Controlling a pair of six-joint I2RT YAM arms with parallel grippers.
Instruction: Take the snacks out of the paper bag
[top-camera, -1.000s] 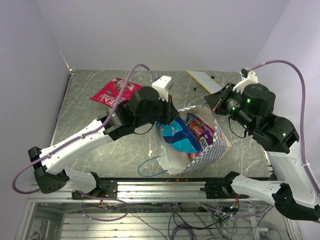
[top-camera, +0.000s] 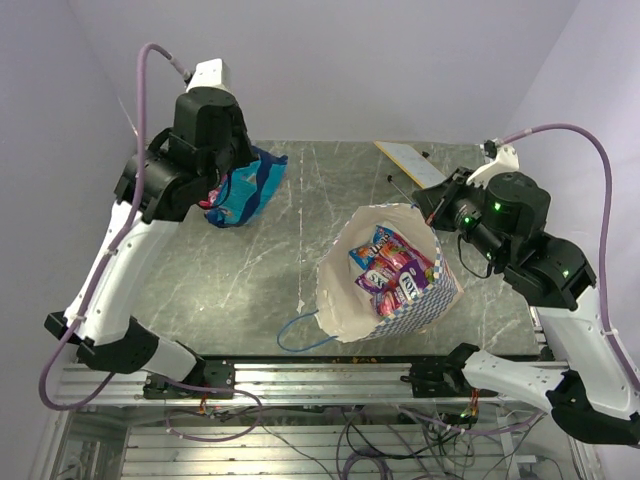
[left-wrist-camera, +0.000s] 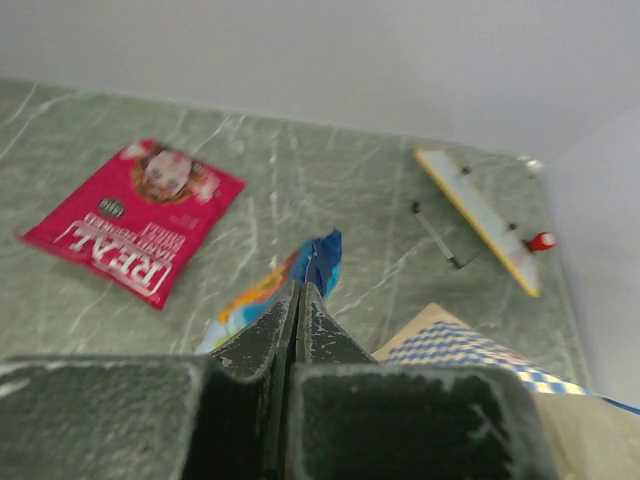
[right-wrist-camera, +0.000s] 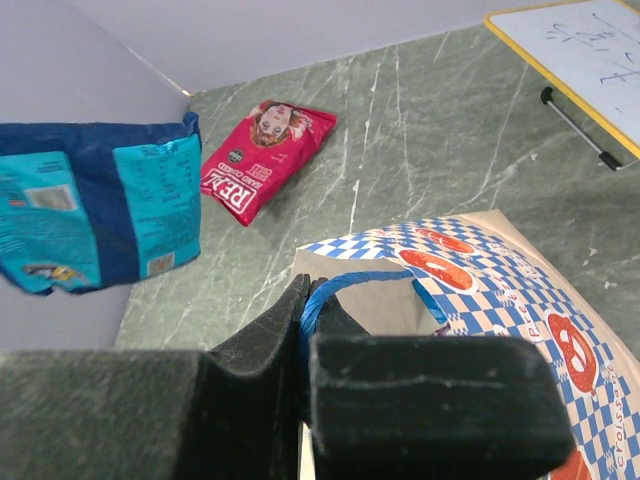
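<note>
The paper bag (top-camera: 335, 285), with a blue-and-white checked side (right-wrist-camera: 500, 290), stands open at right of centre. Inside it lie several snack packets (top-camera: 392, 270), purple and red among them. My left gripper is shut on a blue snack pouch (top-camera: 250, 195), which hangs clear of the bag at the upper left. In the right wrist view the same blue pouch (right-wrist-camera: 155, 205) shows in the air. At the bag's far right rim, my right gripper is shut on the bag's thin blue handle (right-wrist-camera: 345, 280).
A red snack pouch (right-wrist-camera: 265, 155) lies flat on the grey table (top-camera: 330, 175) at the far left, partly covered by the left arm from above. A yellow-edged whiteboard (top-camera: 410, 163) lies at the back right. Between the red pouch and the whiteboard the table is clear.
The blue pouch has come up out of the paper bag and moved left with my left gripper, now over the red pouch's area. My right arm and the bag have stayed about still.
</note>
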